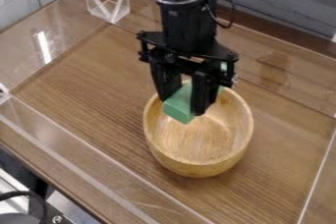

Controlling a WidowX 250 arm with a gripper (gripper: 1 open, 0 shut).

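The black gripper (184, 81) reaches down from the top of the camera view over a round tan wooden bowl (210, 149). It is shut on a green object (180, 108), which hangs tilted just above or inside the back-left part of the bowl. The dark fingers partly hide the object and the bowl's back rim.
The wooden table (85, 100) is largely bare to the left and right of the bowl. A clear plastic piece (105, 4) stands at the back left. Dark cable runs at the lower left corner.
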